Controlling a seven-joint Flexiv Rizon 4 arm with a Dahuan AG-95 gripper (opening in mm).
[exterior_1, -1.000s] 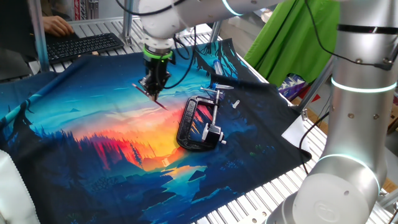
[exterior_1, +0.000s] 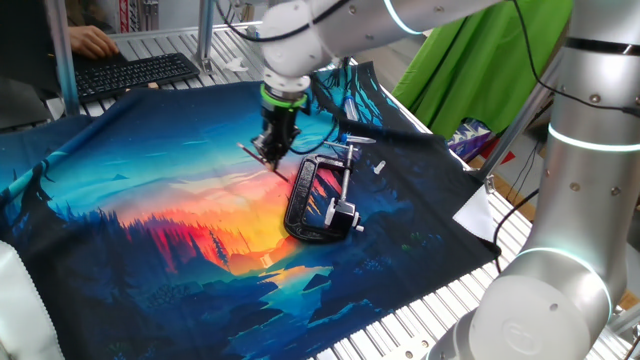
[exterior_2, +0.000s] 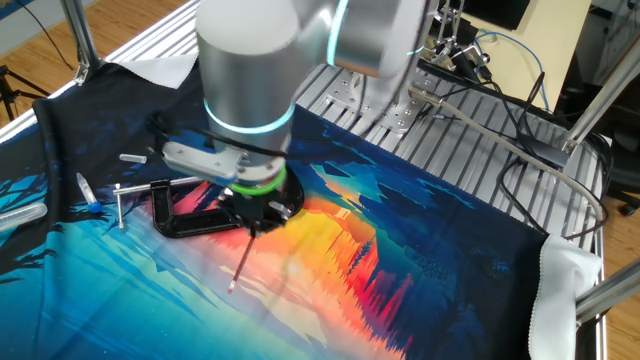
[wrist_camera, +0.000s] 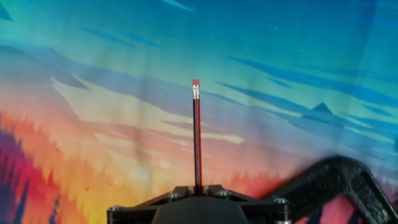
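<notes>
A dark red pencil with a pink eraser end sticks out from my gripper in the wrist view. My gripper is shut on the pencil, and both hang above the printed cloth. In exterior view 1 the pencil slants down to the right, its tip close to a black C-clamp. From the other side, the pencil shows below my gripper, which hides part of the clamp. The fingers are mostly hidden in the wrist view.
Beyond the clamp lie a pen-like tube, a small clear piece and a clear bottle-like object. A keyboard with a person's hand stands at the back left. The cloth's left half in exterior view 1 is free.
The arm has moved to the right in exterior view 1, carrying the pencil nearer to the clamp. The clamp and the small items have stayed where they were.
</notes>
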